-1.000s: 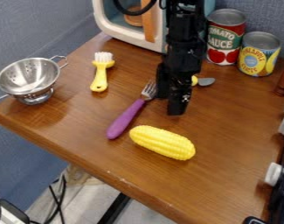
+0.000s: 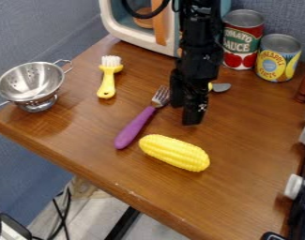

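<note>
My black gripper [image 2: 190,103] is low over the middle of the wooden table, just right of a purple-handled fork [image 2: 136,127], whose tines lie near the fingers. I cannot tell whether the gripper is open or shut, or whether anything is between its fingers. A knife's metal blade shows behind it. A yellow corn cob [image 2: 175,153] lies nearer the front, and a yellow brush [image 2: 107,82] lies to the left.
A metal colander [image 2: 32,86] sits at the left edge. A tomato can [image 2: 241,42], a yellow can [image 2: 278,60] and a toy oven [image 2: 125,21] stand at the back. A black appliance with white knobs lines the right edge. The front-right tabletop is clear.
</note>
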